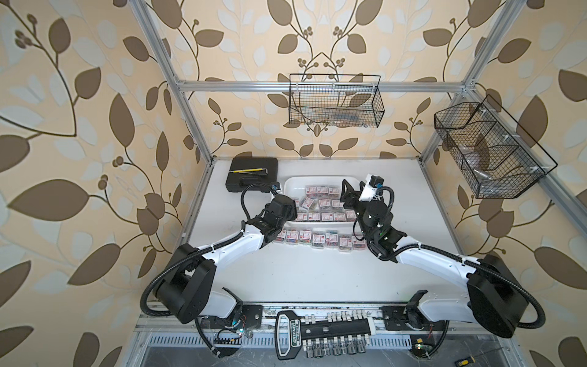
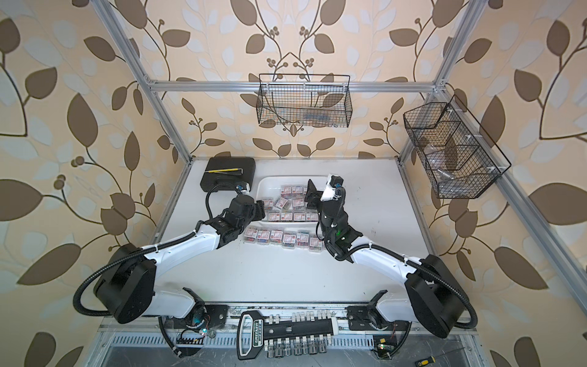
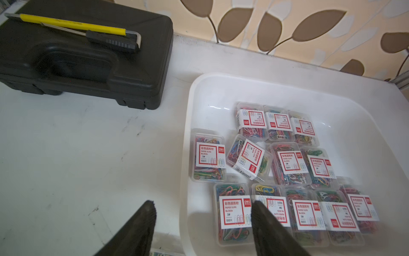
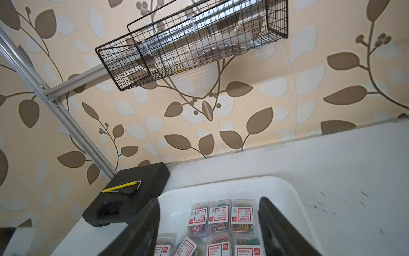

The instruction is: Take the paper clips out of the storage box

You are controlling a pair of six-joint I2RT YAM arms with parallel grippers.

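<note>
Clear boxes of colourful paper clips with white-and-red labels lie in the white storage box (image 3: 186, 200). One paper clip box (image 3: 249, 157) there sits askew. On the table in front of the storage box runs a row of more paper clip boxes (image 1: 318, 239). My left gripper is open above the storage box's left wall, its right finger overlapping a front-row box in view. Over the storage box's right part, my right gripper has its fingers apart, with nothing held between them.
A black case (image 3: 85, 55) with a yellow-handled tool (image 3: 72, 24) on top stands left of the storage box. Wire baskets (image 1: 335, 101) hang on the back and right sides. The table (image 1: 256, 275) is clear in front of the row and at the right.
</note>
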